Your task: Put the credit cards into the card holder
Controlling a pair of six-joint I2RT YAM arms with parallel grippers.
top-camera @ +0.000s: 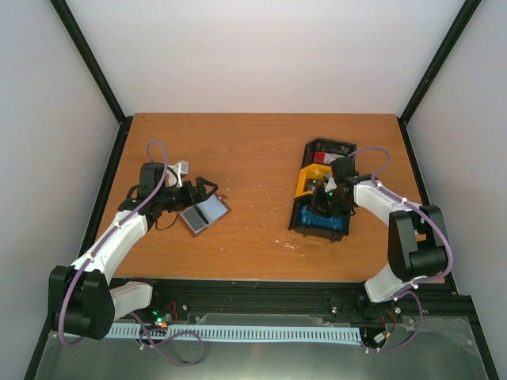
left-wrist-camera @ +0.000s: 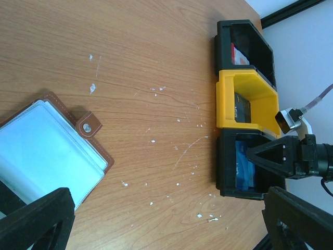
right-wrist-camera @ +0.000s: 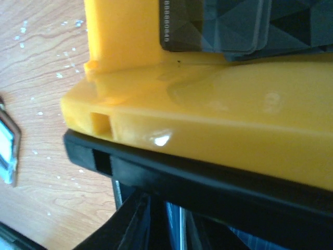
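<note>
The card holder (left-wrist-camera: 49,151), brown with clear sleeves, lies open on the left of the table beneath my left gripper (top-camera: 207,190), whose fingers (left-wrist-camera: 36,219) stand open. My right gripper is down at the near black bin (left-wrist-camera: 226,166), which holds blue cards (left-wrist-camera: 242,166); whether its fingers are shut on a card is hard to tell. Dark cards (right-wrist-camera: 213,26) lie in the yellow bin (right-wrist-camera: 208,94), and a red and white card (left-wrist-camera: 239,57) is in the far black bin (left-wrist-camera: 226,41).
The three bins stand in a row on the right of the table. The middle and back of the table are clear apart from small white flecks.
</note>
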